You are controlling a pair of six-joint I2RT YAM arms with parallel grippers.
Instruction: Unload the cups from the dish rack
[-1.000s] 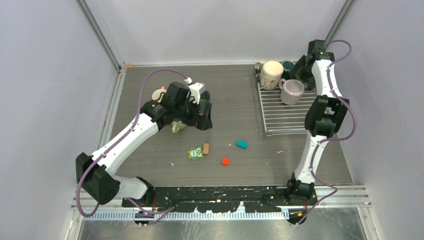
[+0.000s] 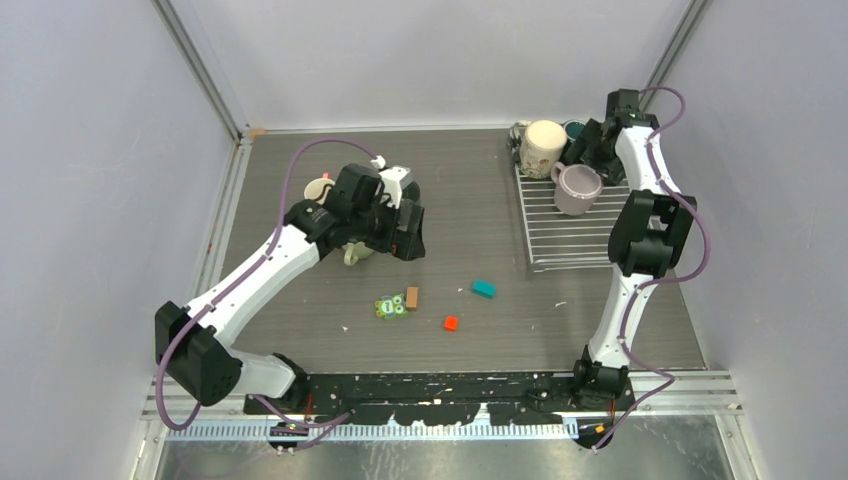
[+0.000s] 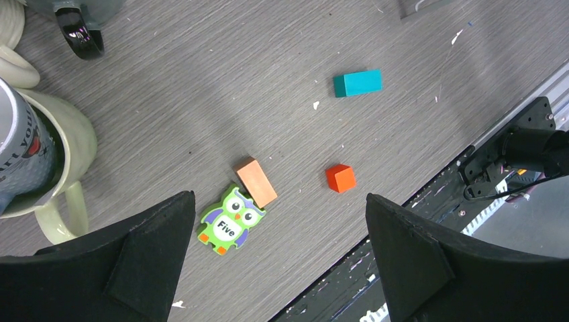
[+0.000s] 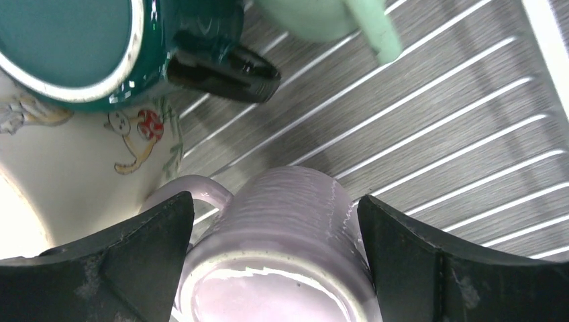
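Observation:
The pale mauve cup (image 2: pixel 577 190) is upside down over the dish rack (image 2: pixel 562 242). In the right wrist view this cup (image 4: pixel 288 201) is between the fingers of my right gripper, which is open; the right finger (image 4: pixel 409 268) appears close against its side. A dark green cup (image 4: pixel 194 40), a cream cup with painted figures (image 4: pixel 87 154) and a light green cup (image 4: pixel 308 17) also sit in the rack. Over the left of the table my left gripper hangs open and empty. Beneath it stand a pale green cup (image 3: pixel 77 137) and a printed grey cup (image 3: pixel 27 151) inside it.
An owl block (image 3: pixel 229 220), an orange block (image 3: pixel 255 182), a red block (image 3: pixel 341 178) and a teal block (image 3: pixel 357 82) lie on the table. The rack's front part is empty. A side wall (image 2: pixel 770 200) rises close to the right arm.
The right gripper has come slightly left and toward the front. The mauve cup has shifted a little the same way on the rack. The left arm has barely moved.

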